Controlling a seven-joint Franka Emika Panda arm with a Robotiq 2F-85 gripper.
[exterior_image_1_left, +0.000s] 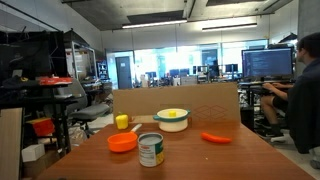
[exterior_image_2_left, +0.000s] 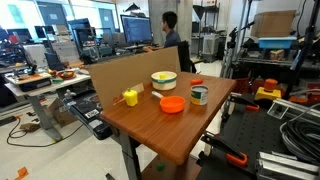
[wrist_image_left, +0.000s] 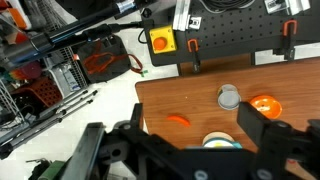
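Observation:
A tin can (exterior_image_1_left: 151, 150) stands upright near the front of the wooden table, with an orange bowl (exterior_image_1_left: 123, 142) to its left. Farther back is a white pot (exterior_image_1_left: 172, 124) with a blue-green rim and something yellow inside. A yellow object (exterior_image_1_left: 122, 121) sits at the back left, and a long red object (exterior_image_1_left: 216, 138) lies on the right side. In the wrist view my gripper is open, its dark fingers wide apart. The can (wrist_image_left: 228, 96), bowl (wrist_image_left: 266, 106) and red object (wrist_image_left: 179, 119) appear well below it. Neither exterior view shows the gripper.
A cardboard panel (exterior_image_1_left: 205, 100) stands along the table's back edge. Beside the table, a dark surface (wrist_image_left: 240, 45) carries cables and clamps. Bare tabletop (exterior_image_1_left: 215, 160) lies to the right of the can. A person (exterior_image_1_left: 305, 95) sits beyond the table.

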